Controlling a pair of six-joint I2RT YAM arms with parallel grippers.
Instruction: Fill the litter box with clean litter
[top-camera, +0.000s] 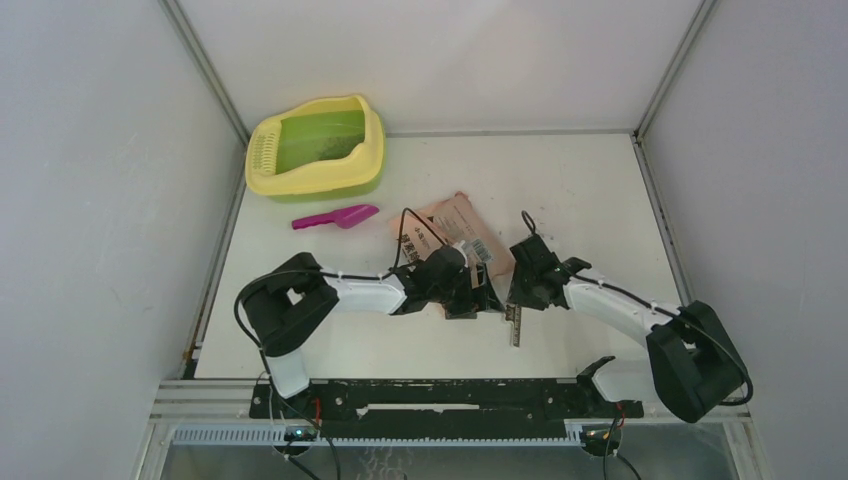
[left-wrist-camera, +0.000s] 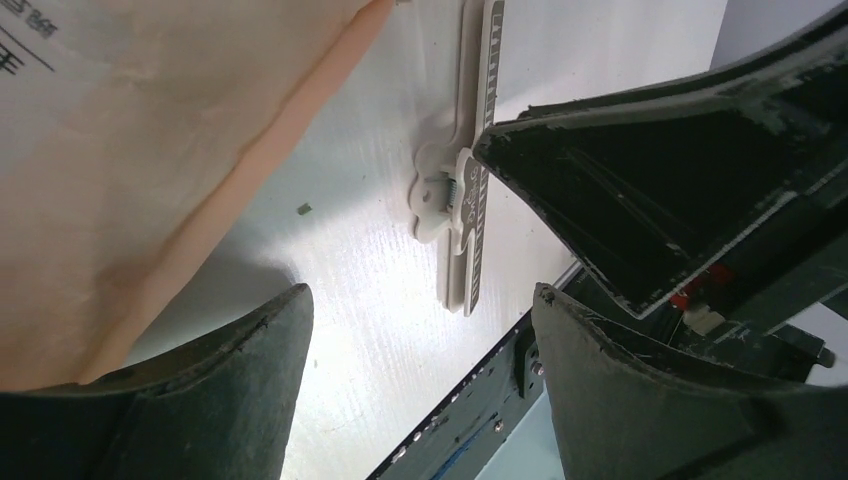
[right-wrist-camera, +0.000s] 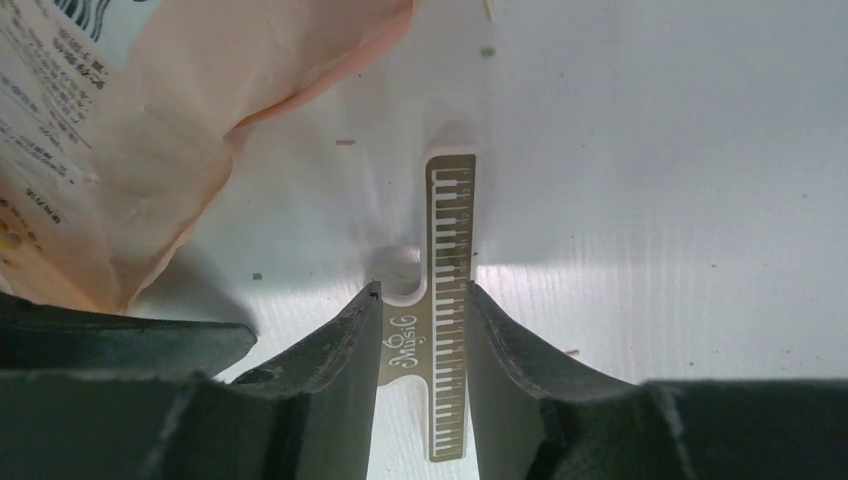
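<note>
A pale sealing clip with a ruler scale and the word "Music" (right-wrist-camera: 447, 330) lies by the lower right edge of the pinkish litter bag (top-camera: 470, 225). Over the clip is my right gripper, part open, its fingers on either side of the clip's bar; a firm grip does not show. My left gripper is part open beside the bag, with no object held between its fingers and the clip (left-wrist-camera: 465, 220) in view beyond them. At the back left stands the yellow-green litter box (top-camera: 315, 185), a little dark material inside.
A magenta scoop (top-camera: 335, 217) rests in front of the litter box. The two grippers are very close together, and the left arm covers the bag's lower part. Table space is clear at the back right and front left.
</note>
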